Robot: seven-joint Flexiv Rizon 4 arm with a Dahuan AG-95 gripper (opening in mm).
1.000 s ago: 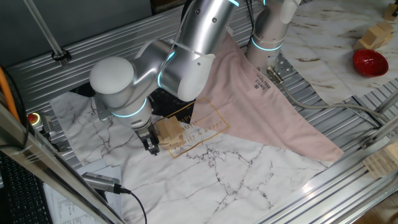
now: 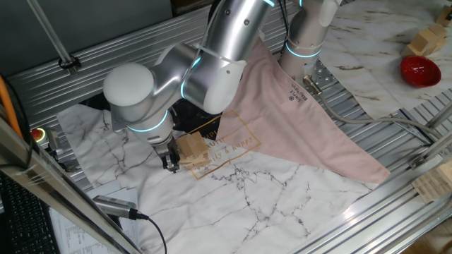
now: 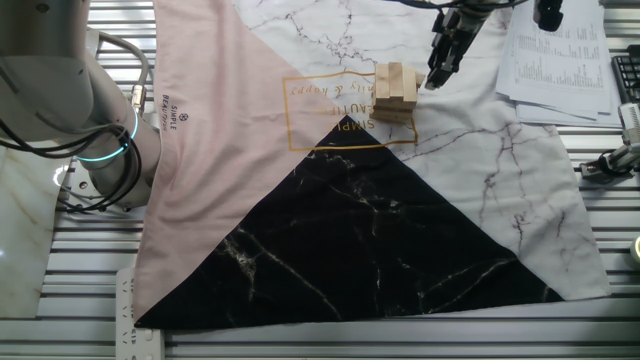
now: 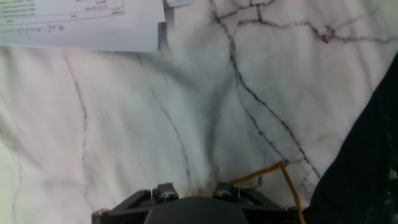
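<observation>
A small stack of pale wooden blocks (image 2: 192, 149) (image 3: 397, 85) rests on the marble-print cloth, over the gold lettering frame. Just beside the stack is my gripper (image 2: 171, 168) (image 3: 431, 82), on its left in exterior view 1 and its right in exterior view 2. The two fingers (image 4: 165, 191) stand apart in the wrist view, with cloth and printed papers visible past them. Whether a fingertip touches the stack is unclear. The cloth (image 3: 340, 230) has pink, black and white parts, spread mostly flat with small creases.
Printed papers (image 3: 555, 60) lie by the cloth's edge. A camera-like device with a cable (image 2: 116, 207) sits near the front left. Farther right are a red bowl (image 2: 421, 71) and more wooden blocks (image 2: 425, 42). The cloth's pink and black parts are bare.
Over the last second the arm and gripper have shifted very slightly beside the stack. The blocks and cloth look unmoved.
</observation>
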